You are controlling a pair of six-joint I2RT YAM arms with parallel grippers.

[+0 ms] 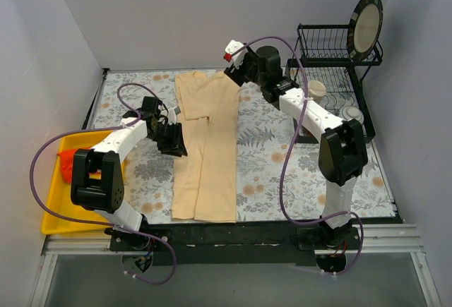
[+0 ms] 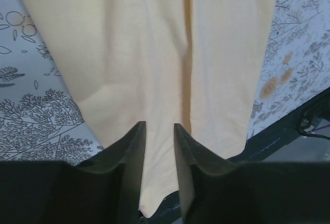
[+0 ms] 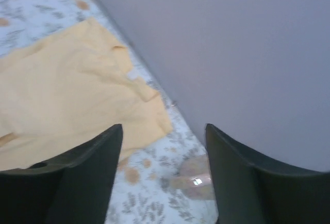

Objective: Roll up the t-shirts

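Observation:
The peach t-shirt (image 1: 220, 159) lies folded into a long strip down the left-middle of the table, its top edge near the back wall and its lower end at the front edge. A fold line runs along its length. My left gripper (image 1: 178, 145) hangs over its left side; in the left wrist view the fingers (image 2: 135, 149) stand apart with only cloth below. Beyond the shirt's back right corner, my right gripper (image 1: 229, 67) is raised clear of the fabric. Its fingers (image 3: 112, 139) are spread with nothing between them, and the right wrist view is blurred.
A yellow bin (image 1: 60, 205) with a red-orange cloth (image 1: 68, 164) stands at the left. A black dish rack (image 1: 364, 102) with crockery fills the back right, partly behind my right arm. A cup (image 3: 196, 175) shows blurred in the right wrist view. The front right table is bare.

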